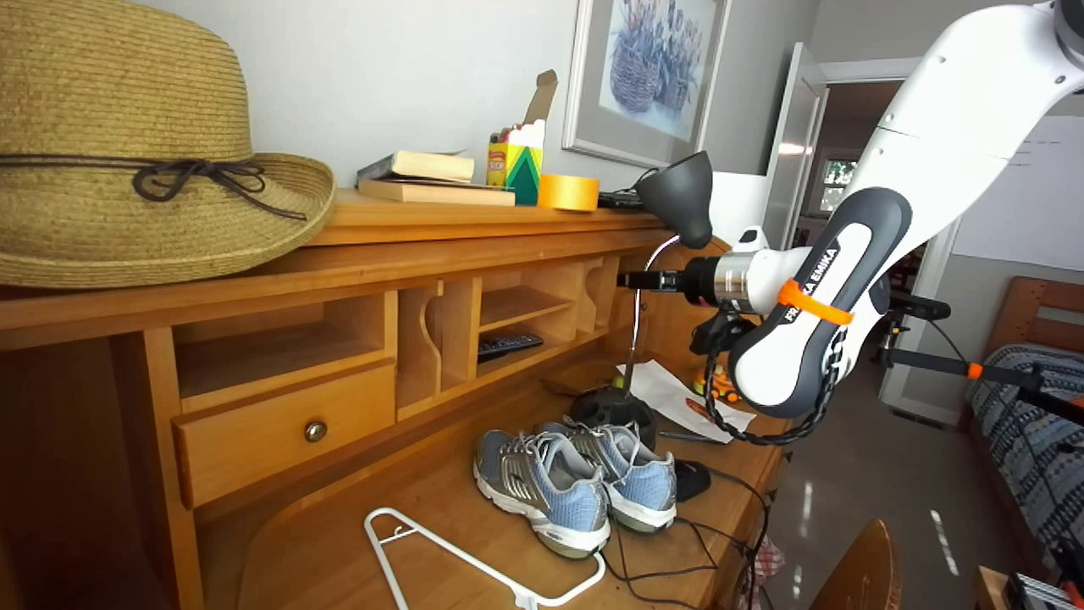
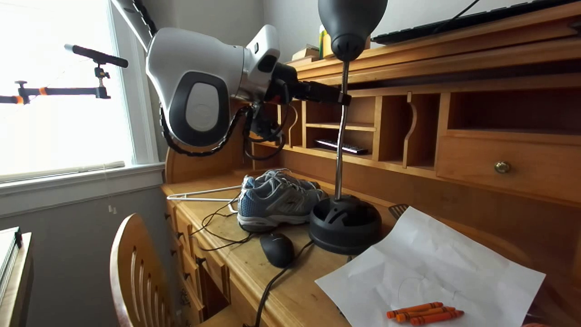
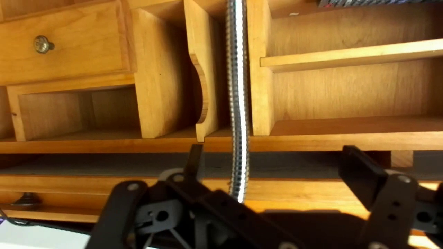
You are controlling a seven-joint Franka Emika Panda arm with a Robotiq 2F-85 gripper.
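A desk lamp stands on the desk, with a dark shade [image 1: 678, 198], a thin silver neck [image 2: 342, 147] and a round black base [image 2: 346, 229]. My gripper is open at the height of the upper neck, just under the shade. In the wrist view, the neck [image 3: 239, 103] runs down between the spread fingers, nearer the left one; whether it touches either cannot be told. Exterior view 2 shows the fingertips [image 2: 344, 99] overlapping the neck. Nothing is clamped in the fingers.
Blue-grey sneakers [image 1: 549, 478], a white hanger [image 1: 457, 554] and a mouse [image 2: 278, 250] with loose cables crowd the desktop. Beyond the lamp base lies white paper [image 2: 435, 261] with several orange crayons [image 2: 425, 314]. Wooden cubbies [image 1: 523, 305], one holding a remote [image 1: 508, 346], line the back.
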